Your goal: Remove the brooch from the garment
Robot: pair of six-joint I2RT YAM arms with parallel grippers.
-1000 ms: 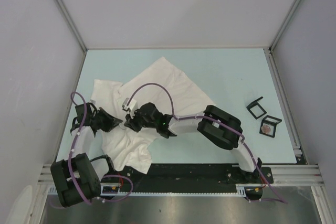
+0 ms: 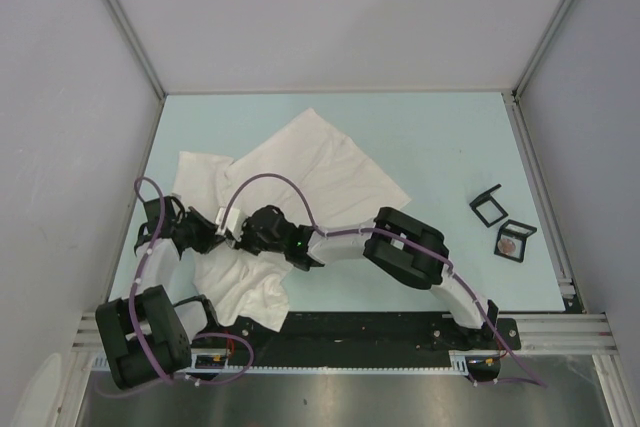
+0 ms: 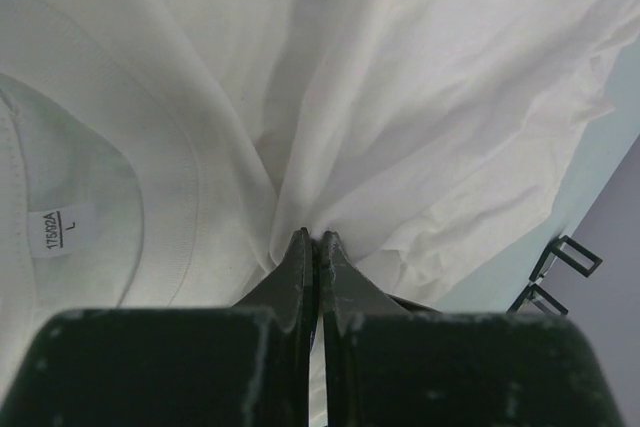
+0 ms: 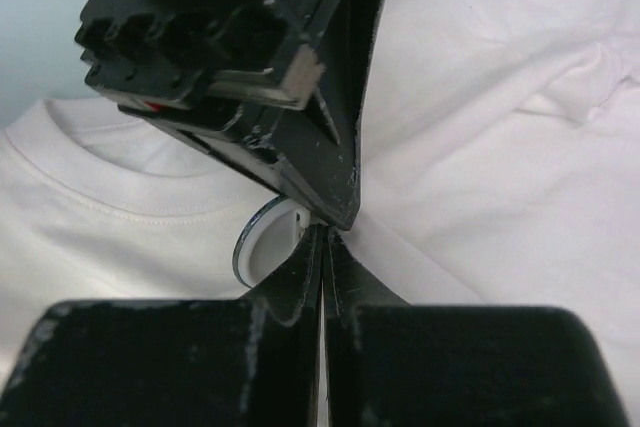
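Observation:
A white garment [image 2: 310, 152] with a size label [image 3: 60, 232] lies bunched on the pale table. Both grippers meet at its left part. My left gripper is shut at a fold of the cloth; whether cloth is between the tips is unclear. My right gripper is shut beside the other gripper's dark body, at a small pale piece next to a curved dark-edged white band [image 4: 250, 247]. I cannot tell whether that piece is held, or see a brooch clearly.
Two small open black boxes [image 2: 510, 242] lie on the right of the table [image 2: 450, 147]. The table's right half is mostly bare; its front edge runs below the arms.
My right arm has moved left, toward the left gripper, over the last second. The left arm is nearly still.

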